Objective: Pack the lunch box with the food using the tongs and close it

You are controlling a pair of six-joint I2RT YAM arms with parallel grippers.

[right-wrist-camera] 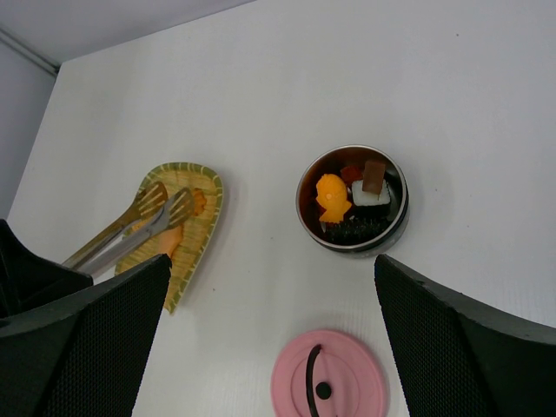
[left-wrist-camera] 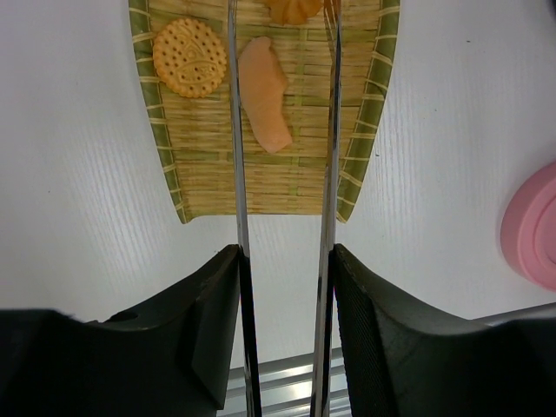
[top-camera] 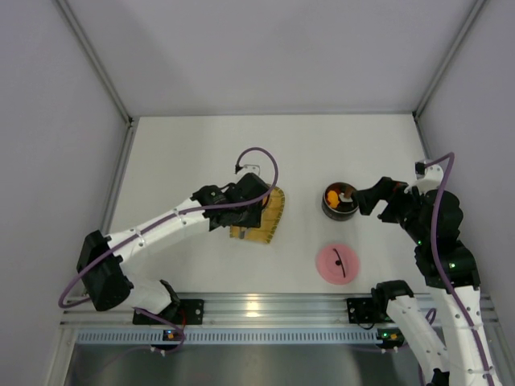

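My left gripper is shut on a pair of metal tongs (left-wrist-camera: 329,200), whose arms stand apart. In the right wrist view the slotted tong heads (right-wrist-camera: 181,207) hang over the woven tray. A round cracker (left-wrist-camera: 189,58), a peach-coloured piece (left-wrist-camera: 263,91) and an orange piece (left-wrist-camera: 293,9) lie there; whether the tongs touch the orange one is hidden. The round lunch box (right-wrist-camera: 328,234) stands uncovered, holding a yellow-orange fish shape (right-wrist-camera: 332,196), a brown block (right-wrist-camera: 373,176) over something white, and dark stuff. My right gripper is open and empty, right of the box.
A pink round lid (right-wrist-camera: 356,365) with a black strap lies in front of the lunch box. Bare white table (top-camera: 302,161) separates the tray from the box. A metal rail (top-camera: 273,304) borders the front edge, and walls enclose the sides.
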